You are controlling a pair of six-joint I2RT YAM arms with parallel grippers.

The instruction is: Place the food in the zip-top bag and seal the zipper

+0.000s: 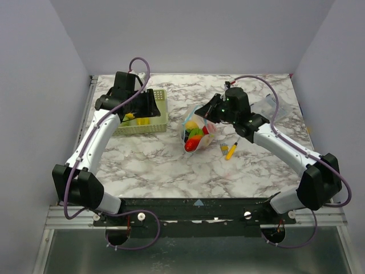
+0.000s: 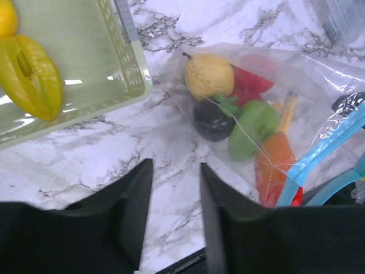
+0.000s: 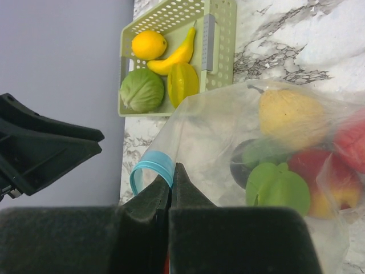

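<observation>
The zip bag (image 1: 197,131) holds several foods, including a pear (image 2: 208,74), a green pepper (image 3: 276,188) and a dark round item (image 2: 212,124). My right gripper is shut on the bag's blue zip edge (image 3: 154,162), lifting it. My left gripper hangs over the table between bag and basket, open, with nothing between its fingers. The green basket (image 2: 140,74) holds a starfruit (image 3: 183,84), banana (image 3: 168,64), lemon (image 3: 148,44) and cabbage (image 3: 141,90).
A knife with a yellow handle (image 1: 230,153) lies right of the bag. A clear plastic item (image 1: 265,105) lies at the back right. The front of the table is clear.
</observation>
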